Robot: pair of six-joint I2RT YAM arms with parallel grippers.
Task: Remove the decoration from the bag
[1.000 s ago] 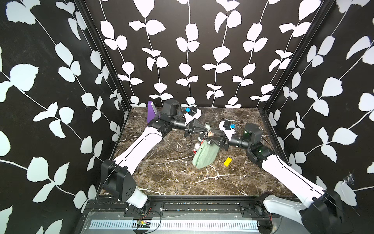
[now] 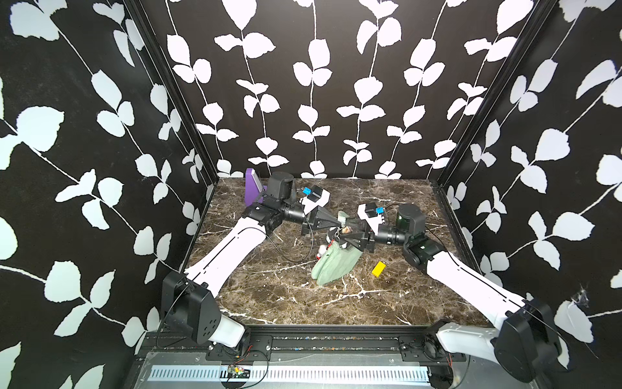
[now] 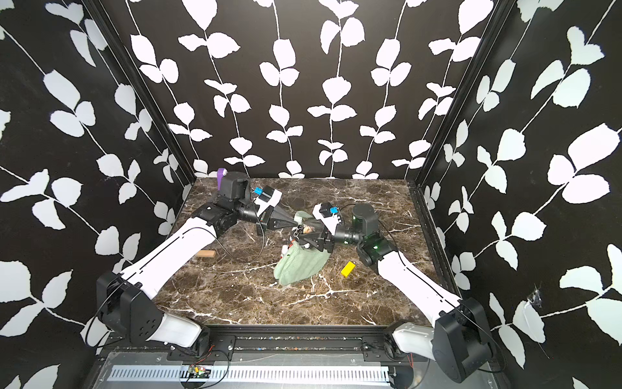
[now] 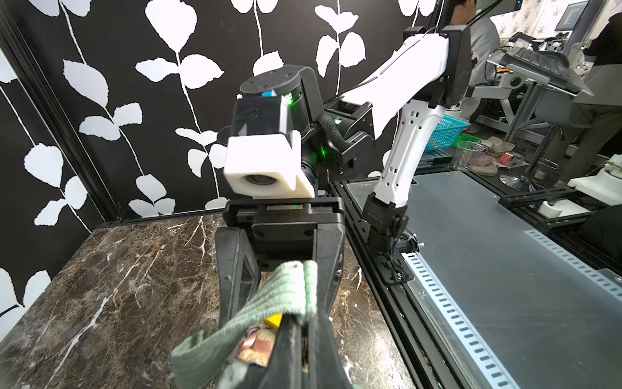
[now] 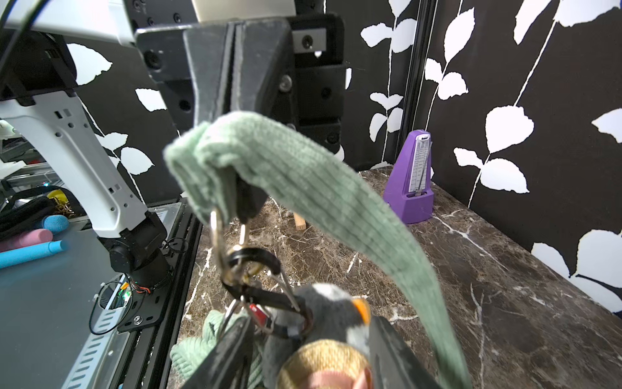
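Observation:
A sage-green bag [image 2: 337,262] hangs at the table's middle, its strap [image 4: 243,317] draped over my left gripper [image 2: 332,222], which is shut on that strap. In the right wrist view metal clips [image 5: 233,278] hang from the strap with plush charms, including a grey-and-white one [image 5: 311,301] and a tan one with pink. My right gripper stands open around these charms, its fingers [image 5: 395,356] at their sides. Whether it touches them I cannot tell.
A purple metronome [image 2: 251,188] stands at the back left. A yellow block [image 2: 378,268] lies right of the bag, and a small wooden piece [image 3: 204,254] lies at the left. The front table area is clear.
Both arms have shifted slightly left, the left one also downward in the top view. The bag has swung and now lies with its lower end further left.

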